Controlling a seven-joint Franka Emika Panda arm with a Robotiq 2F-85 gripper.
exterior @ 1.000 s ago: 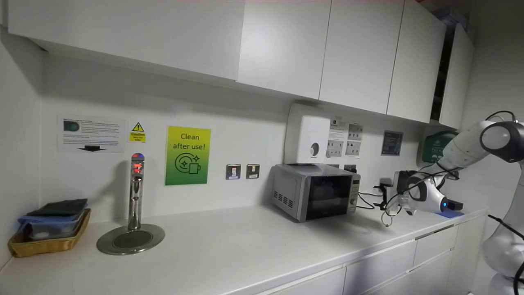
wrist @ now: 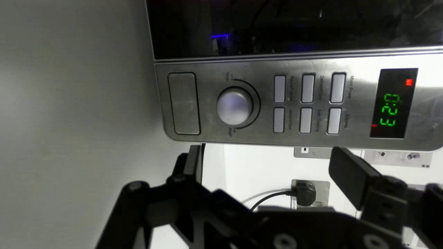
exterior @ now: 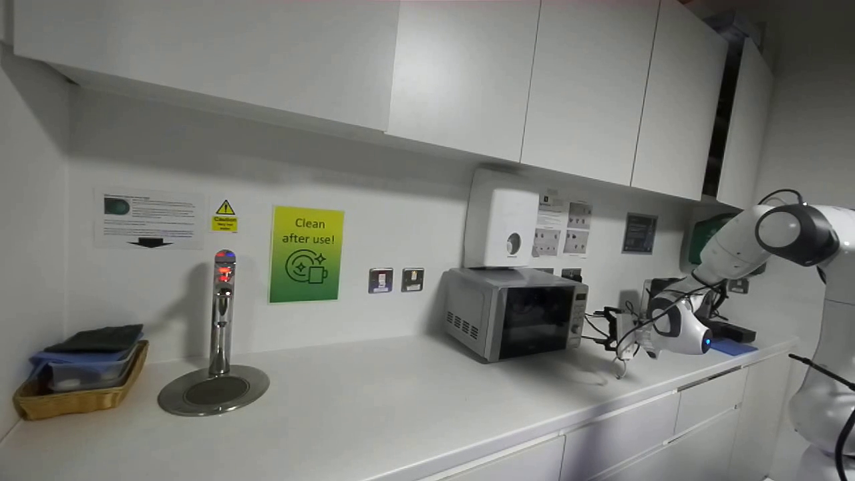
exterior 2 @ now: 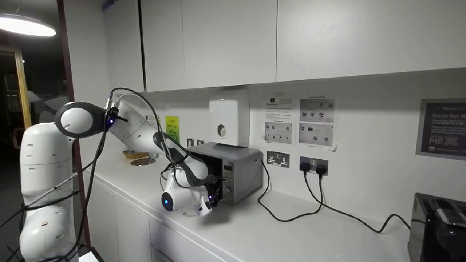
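The grey microwave [exterior: 514, 312] stands on the counter with its door closed. Its control panel fills much of the wrist view: a round silver knob [wrist: 234, 106], several oblong buttons [wrist: 307, 88] and a lit display [wrist: 393, 103] with green digits, all turned sideways. My gripper is open, its two black fingers wide apart with nothing between them. In the wrist view the fingers lie below the panel's edge, off to the side of the knob. From the second exterior view, the gripper [exterior 2: 218, 187] is close in front of the panel; whether it touches cannot be told.
Behind the microwave are a wall socket with black plugs [exterior 2: 321, 168] and a cable [exterior 2: 284, 219] along the counter. A black machine [exterior 2: 439, 227] stands at the right. A tap [exterior: 220, 321] and a wicker basket [exterior: 80, 401] are farther left. The counter [exterior: 385, 401] between is clear.
The arm has moved left in the first exterior view, bringing the open gripper closer to the microwave's control side. The microwave has stayed in place.
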